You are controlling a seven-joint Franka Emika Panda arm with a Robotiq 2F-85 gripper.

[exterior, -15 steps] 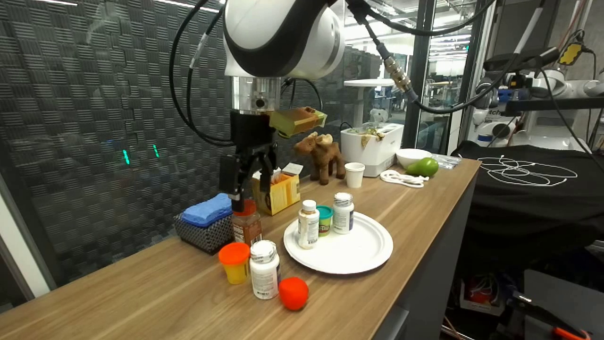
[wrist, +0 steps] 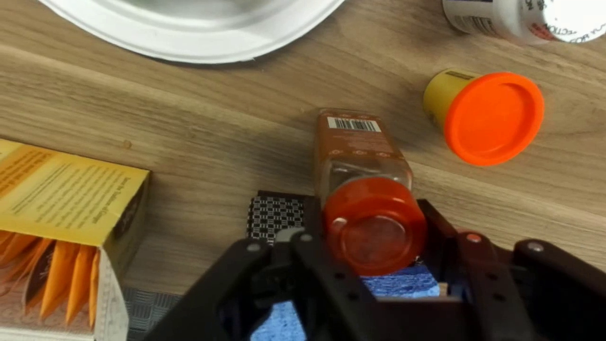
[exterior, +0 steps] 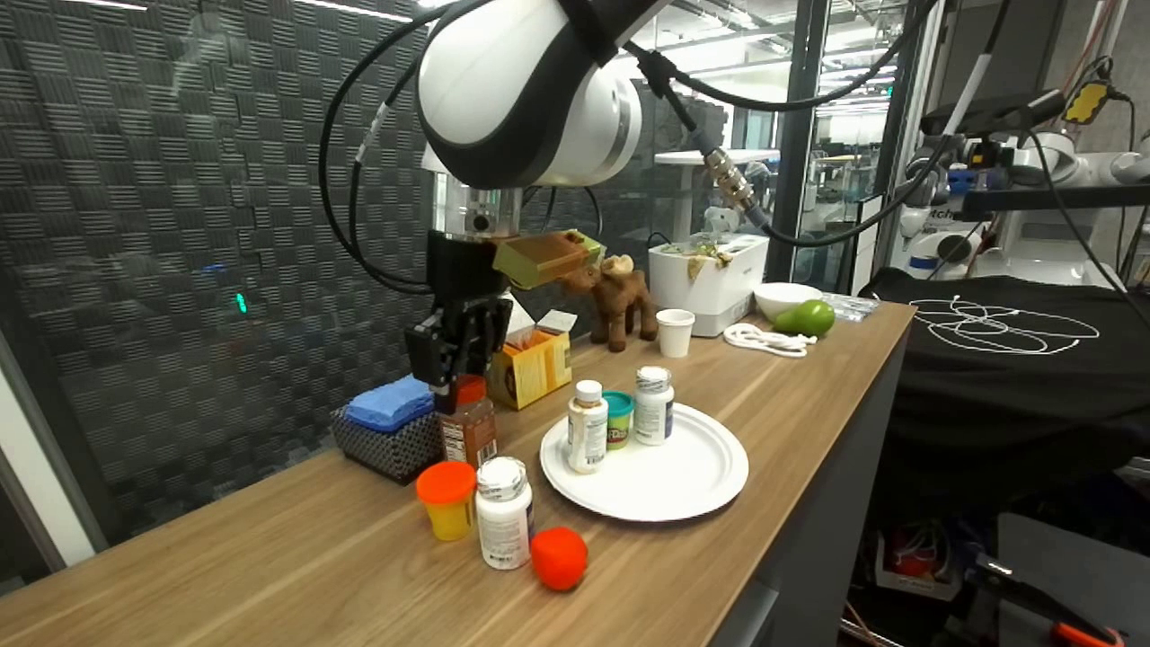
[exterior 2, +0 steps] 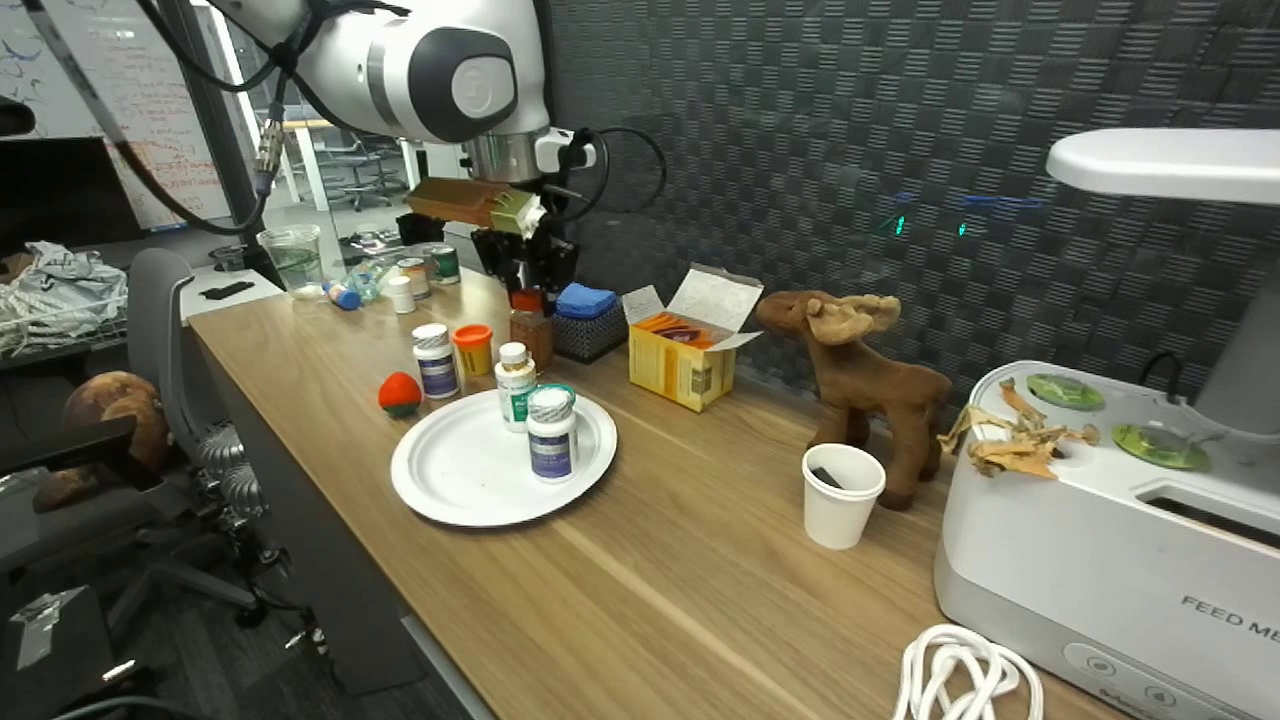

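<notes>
A clear spice jar [exterior: 470, 432] with brown contents and a red lid stands upright on the counter, in front of the dark patterned basket. My gripper is over it, pointing down, with its fingers shut on the sides of the red lid [wrist: 379, 236]. In the second exterior view the jar [exterior 2: 530, 338] appears below the gripper [exterior 2: 525, 282], its base apparently still on the wood. The white plate [exterior: 690, 480] holds two white bottles and a teal-lidded tub [exterior: 617, 420].
Close to the jar are a yellow tub with an orange lid [exterior: 447, 500], a white bottle [exterior: 504, 518], the basket [exterior: 390, 444] with a blue cloth [exterior: 390, 403], and an open tea box [exterior: 534, 367]. A red ball-like object [exterior: 560, 557] lies nearer the edge. The plate's front part is bare.
The gripper has come down and slightly left onto the jar's lid, and its fingers have closed there. Jar, tubs, bottles and plate look unmoved.
</notes>
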